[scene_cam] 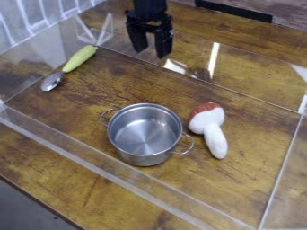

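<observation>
My black gripper (150,43) hangs at the top centre over the back of the wooden table, open, with nothing seen between its fingers. A steel pot (144,135) with two wire handles stands in the centre. Right of it lies a toy mushroom (211,135) with a red-speckled cap and white stem. At the left lies a metal spoon (53,81) with a yellow-green handle.
Clear plastic walls (285,180) surround the work area on the wooden table. The middle back and the front right of the table are largely free.
</observation>
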